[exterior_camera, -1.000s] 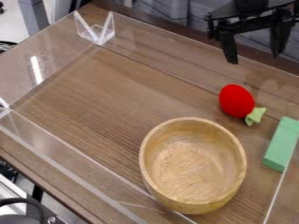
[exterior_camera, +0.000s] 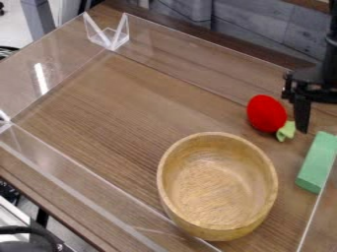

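Observation:
At the right edge of the camera view, the black gripper hangs low over the table with its fingers pointing down, open, just above and right of a red object with a light green end. A mint-green rectangular piece lies below it on the right. A wide tan bowl sits in the lower middle.
A clear plastic holder stands at the back left. The wooden table is otherwise bare across its left and middle. Its left edge runs diagonally, with dark floor beyond.
The gripper has come down from the back of the table toward the right edge, beside the red object. The objects on the table look unmoved.

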